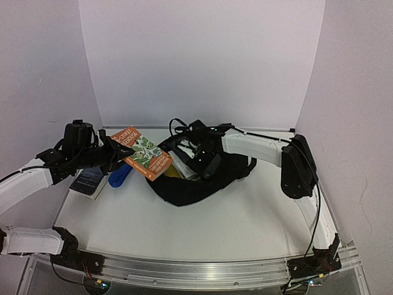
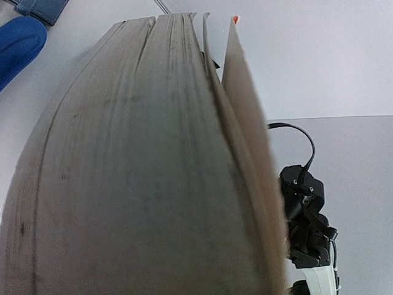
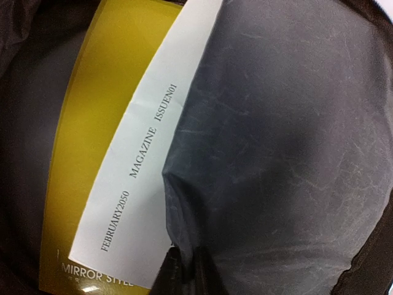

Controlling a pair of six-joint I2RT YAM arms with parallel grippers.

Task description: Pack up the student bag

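An orange book with a green picture (image 1: 146, 153) hangs tilted at the left edge of the open black bag (image 1: 178, 194), with my left gripper (image 1: 125, 150) shut on its upper left side. In the left wrist view, the page edges of the orange book (image 2: 147, 153) fill the middle and hide the fingers. Inside the bag, my right gripper is shut on the creased edge of a grey inner flap (image 3: 276, 135). Beside that flap stand a white magazine (image 3: 138, 160) and a yellow item marked "MIRROR STYLE" (image 3: 77, 147).
A dark-covered book (image 1: 89, 182) and a blue case (image 1: 120, 176) lie on the table left of the bag. My right arm (image 1: 258, 147) reaches across the bag's right side. The front of the table (image 1: 184, 230) is clear.
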